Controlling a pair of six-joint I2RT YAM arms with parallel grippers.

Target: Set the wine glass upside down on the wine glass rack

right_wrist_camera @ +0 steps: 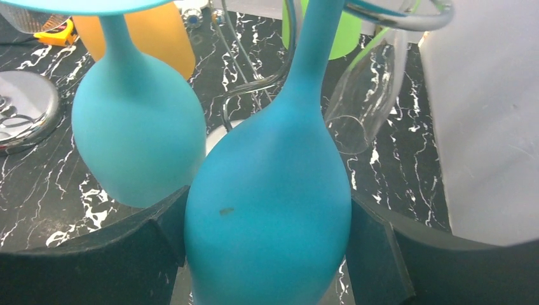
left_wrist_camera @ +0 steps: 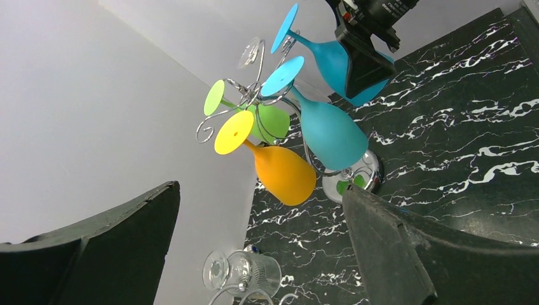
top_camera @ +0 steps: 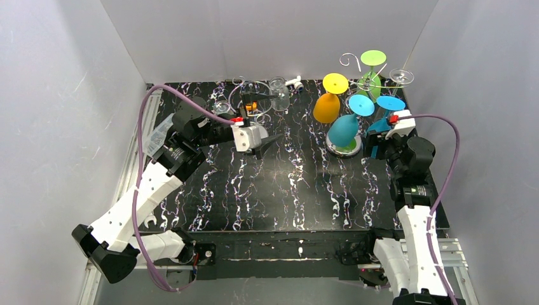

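Note:
Upside down, a blue wine glass (right_wrist_camera: 270, 197) has its bowl between the fingers of my right gripper, which is shut on it. Its stem is beside curved wires of the metal rack (right_wrist_camera: 413, 20); whether it rests on them I cannot tell. In the top view, its blue foot (top_camera: 391, 103) is up at the rack's right side. A second blue glass (top_camera: 344, 131), an orange glass (top_camera: 327, 108) and a green glass (left_wrist_camera: 273, 119) hang inverted there. My left gripper is open and empty, apart from the rack.
Behind the left gripper stands another wire rack (top_camera: 230, 95) with clear glasses (top_camera: 279, 95). A clear glass (right_wrist_camera: 365, 95) also hangs on the right-hand rack. The wall (right_wrist_camera: 489, 127) is close on the right. The front middle of the black marbled table (top_camera: 286, 197) is free.

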